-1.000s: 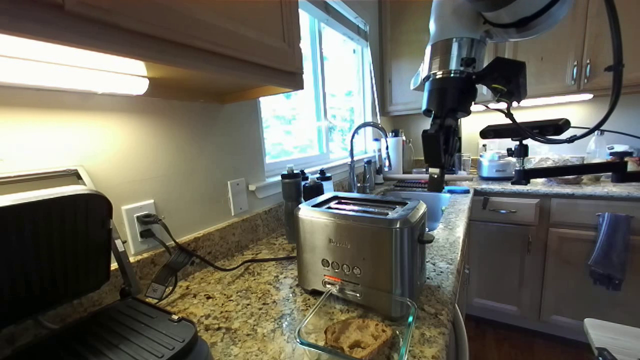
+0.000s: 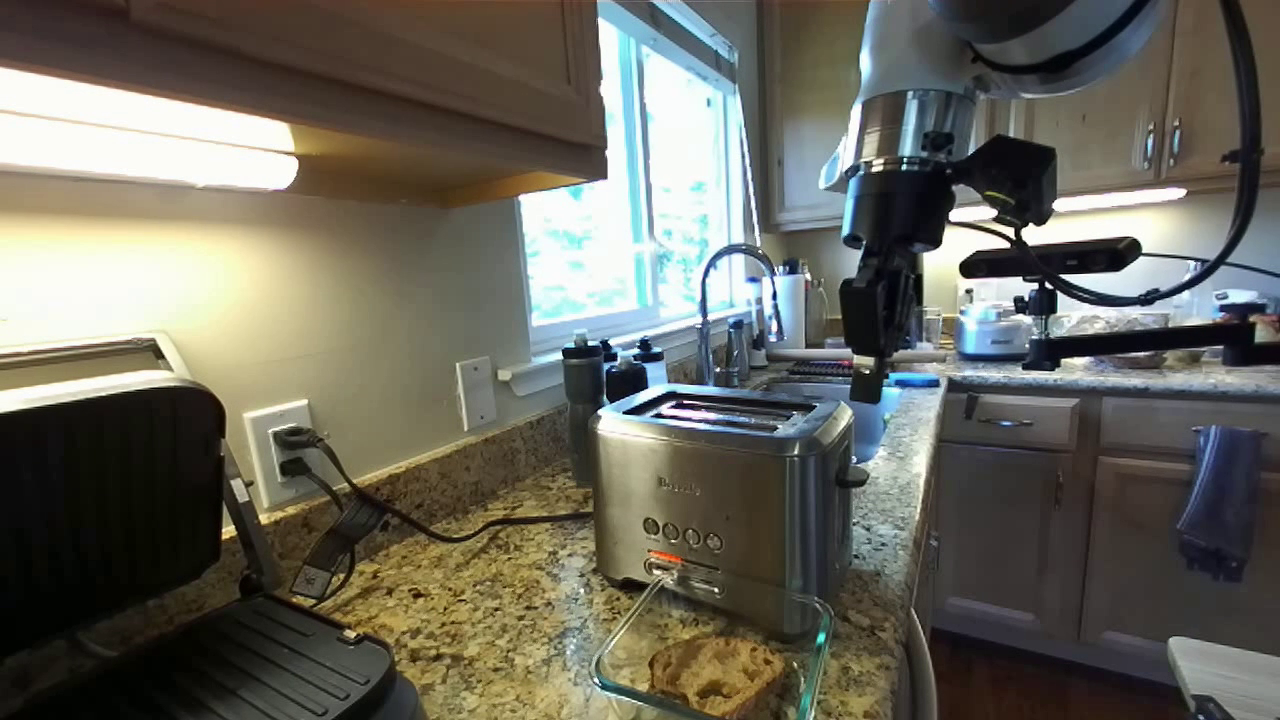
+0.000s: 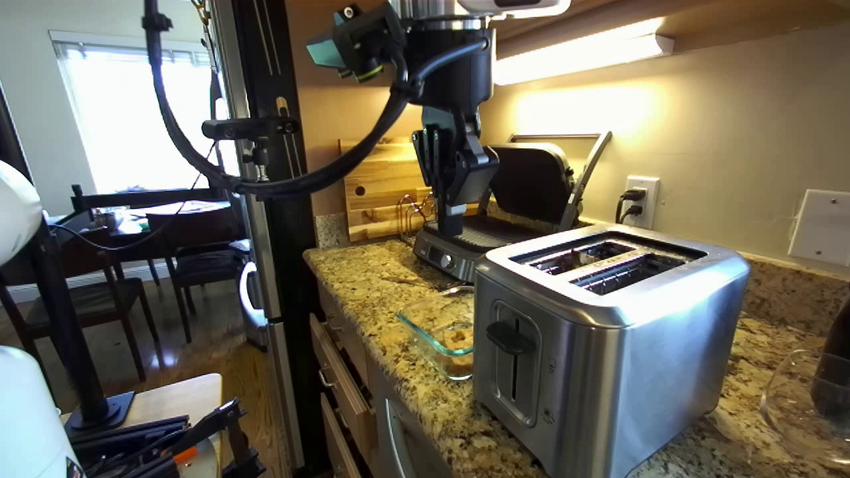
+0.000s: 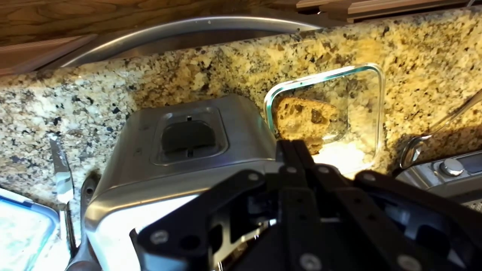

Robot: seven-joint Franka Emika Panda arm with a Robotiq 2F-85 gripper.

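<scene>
My gripper (image 2: 869,382) points down above the right end of the silver toaster (image 2: 720,510). In the wrist view the gripper's fingers (image 4: 286,156) lie side by side, shut, with nothing showing between them. The toaster's dark lever (image 3: 510,338) sits high in its track, on the side facing the counter's front edge. The slots (image 3: 586,259) look empty from the second exterior view. A brown slice of bread (image 4: 303,118) lies in a clear glass dish (image 4: 382,104), which stands on the counter beside the toaster.
An open contact grill (image 2: 306,654) stands beyond the dish. Dark bottles (image 2: 584,390) and a sink faucet (image 2: 741,252) are behind the toaster. A spoon (image 4: 414,148) and a knife (image 4: 62,171) lie on the granite counter (image 4: 189,74). The power cord (image 2: 480,528) runs along the wall side.
My gripper has come down slightly toward the level of the toaster's top. The toaster, dish and bread have not moved.
</scene>
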